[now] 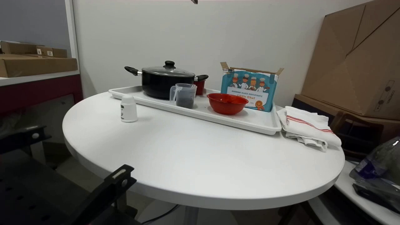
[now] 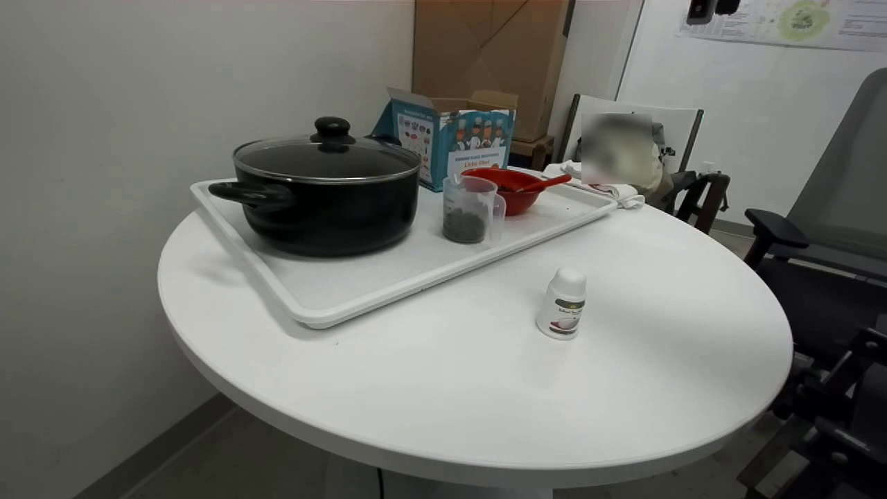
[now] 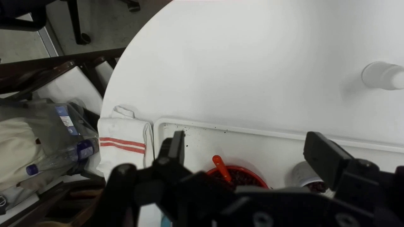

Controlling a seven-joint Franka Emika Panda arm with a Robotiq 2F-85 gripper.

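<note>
My gripper is open, its two fingers wide apart with nothing between them. It hangs high above the table; only dark fingertips (image 2: 700, 10) show at the top edge of exterior view 2. Below it in the wrist view are the red bowl (image 3: 260, 181), dark beans and an orange-red spoon (image 3: 220, 166) inside, and part of the clear measuring cup (image 3: 303, 173) with dark contents. Both stand on the white tray (image 1: 240, 123). A white bottle (image 2: 563, 303) stands upright on the bare table, apart from the tray.
On the tray are a lidded black pot (image 2: 332, 208), a red container (image 1: 200, 87) behind it and an open blue box (image 1: 249, 90). A folded white towel (image 1: 307, 125) lies at the tray's right end. The table's front half (image 1: 210, 161) is clear apart from the bottle.
</note>
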